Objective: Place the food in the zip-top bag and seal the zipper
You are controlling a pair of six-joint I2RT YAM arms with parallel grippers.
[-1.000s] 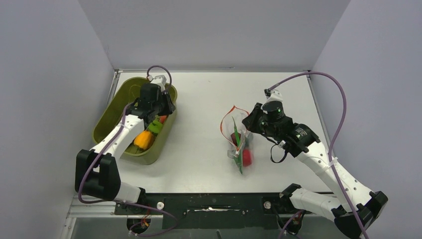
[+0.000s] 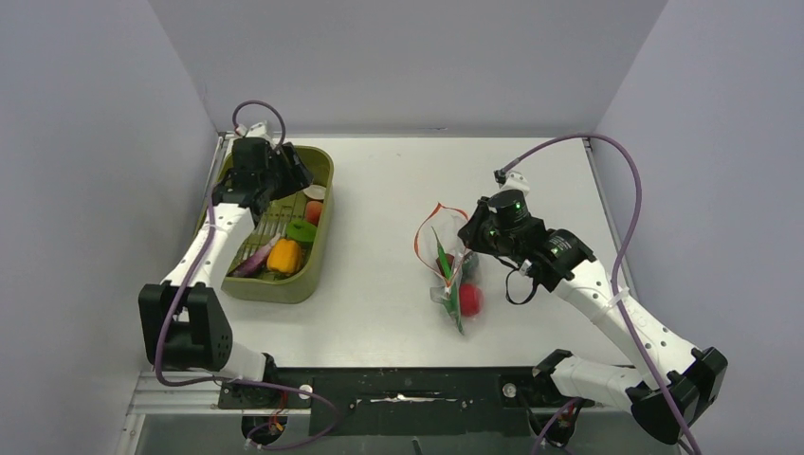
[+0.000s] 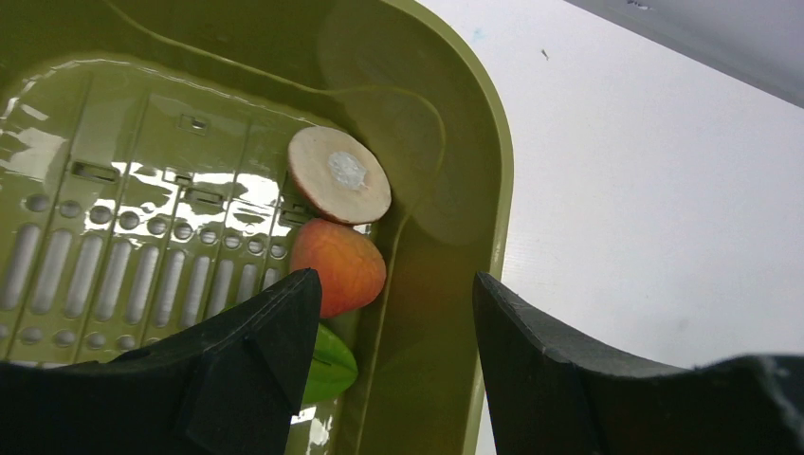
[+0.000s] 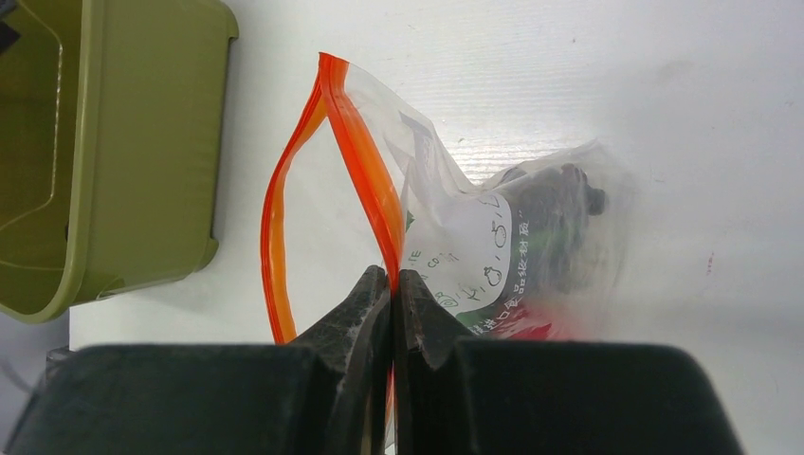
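Note:
A clear zip top bag (image 4: 559, 237) with an orange zip strip lies on the table with its mouth gaping; red, green and dark food shows inside. My right gripper is shut on one edge of the bag's mouth. In the olive basket (image 3: 493, 133) lie a round pale piece (image 3: 339, 175), an orange-red fruit (image 3: 338, 265) and a green pepper (image 3: 329, 365). The top view also shows a yellow pepper (image 2: 284, 257) and a purple eggplant (image 2: 256, 259) there. Above the basket's right side, my left gripper stands open, nothing between its fingers.
The olive basket's right wall (image 2: 322, 227) stands between the food and the bag. White table (image 2: 379, 218) lies bare between basket and bag. Grey walls close off the back and sides.
My left arm has moved left and back over the basket, uncovering the pale round piece. The basket has turned slightly. My right gripper and the bag's mouth have shifted slightly left.

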